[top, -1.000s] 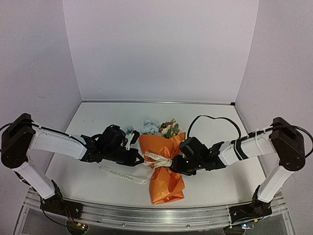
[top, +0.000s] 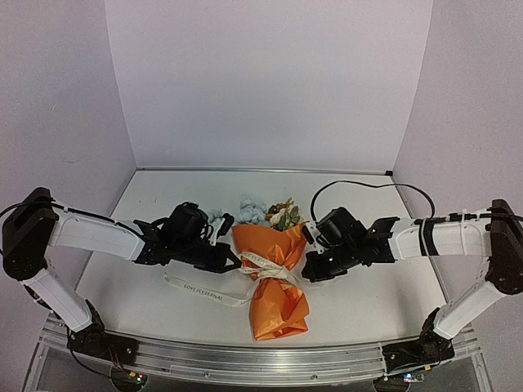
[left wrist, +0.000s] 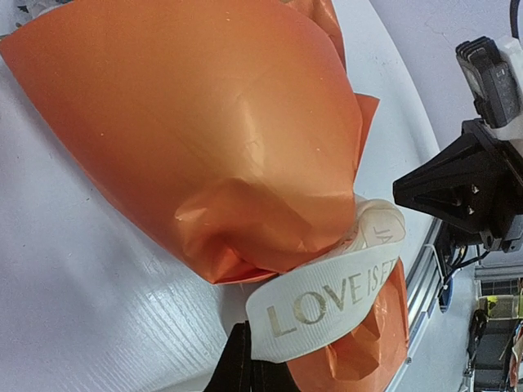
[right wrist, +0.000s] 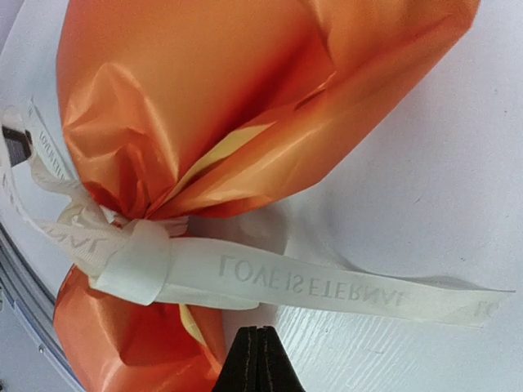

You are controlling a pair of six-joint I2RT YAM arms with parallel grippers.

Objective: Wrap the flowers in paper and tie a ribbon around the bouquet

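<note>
An orange-wrapped bouquet [top: 274, 245] lies on the table, its flower heads [top: 284, 215] at the far end. A white ribbon [right wrist: 270, 273] lettered "LOVE IS ETERNAL" is knotted round its narrowed waist. On the left side, my left gripper is shut on a raised length of that ribbon, which stretches from its fingertips back to the knot. My right gripper is shut just right of the waist, with nothing seen between its fingers. One ribbon tail passes beyond those fingertips and lies loose to the right.
Another ribbon tail [top: 204, 292] lies flat on the white table at the left. Blue-grey flowers [top: 252, 211] sit behind the wrap. Walls enclose the back and sides, and a metal rail [top: 253, 351] runs along the front. Bare table surrounds the bouquet.
My right gripper has drawn back to the right, away from the knot, uncovering the bow's right side. The left arm and the bouquet look unmoved.
</note>
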